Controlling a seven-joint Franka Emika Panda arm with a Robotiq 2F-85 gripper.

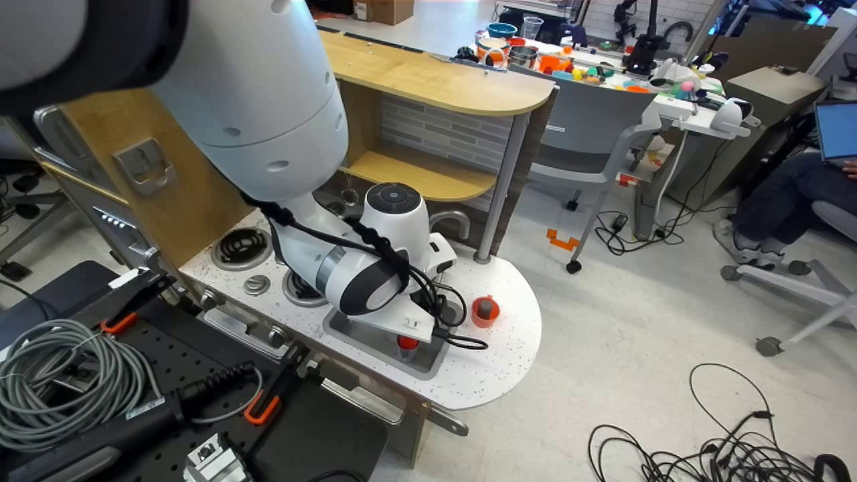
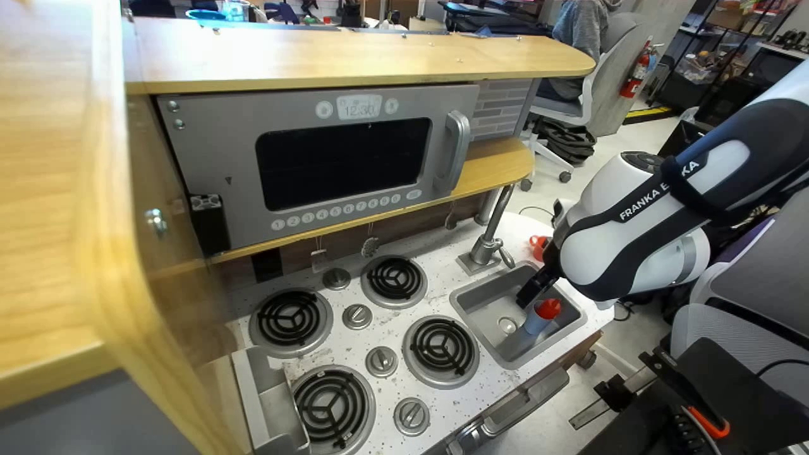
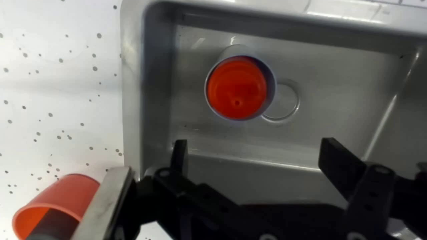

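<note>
A grey cup point(image 2: 536, 325) stands in the sink point(image 3: 356, 80), with a red cup point(image 3: 237, 88) nested inside it. My gripper is open, its black fingers point(image 3: 180, 158) spread wide with nothing between them. In the wrist view both cups lie beyond the fingertips, apart from them. From the second exterior view, the fingers reach down over the sink beside the cups. Most of the gripper is hidden by the arm in the first exterior view, where the red cup also shows past the hand.
Another red cup point(image 1: 485, 312), with something dark inside, rests on the white counter point(image 1: 514, 337) just outside the sink. The faucet point(image 2: 485, 246) rises behind the sink. Stove burners point(image 2: 440, 350) and knobs lie to its left in the second exterior view.
</note>
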